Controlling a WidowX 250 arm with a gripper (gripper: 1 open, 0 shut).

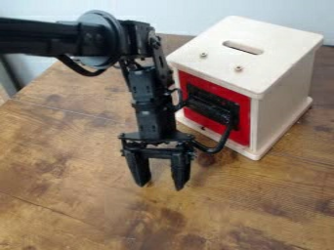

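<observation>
My black gripper [159,170] hangs fingers-down over the wooden table, left of and in front of a pale wooden box [272,88]. Its two fingers stand apart with nothing between them. The box has a slot in its flat top and a red front panel [204,75] with a black handle on it, partly hidden behind my arm.
The wooden table [78,195] is bare around the box and in the foreground. A pale wall shows beyond the table's back edge at the upper left.
</observation>
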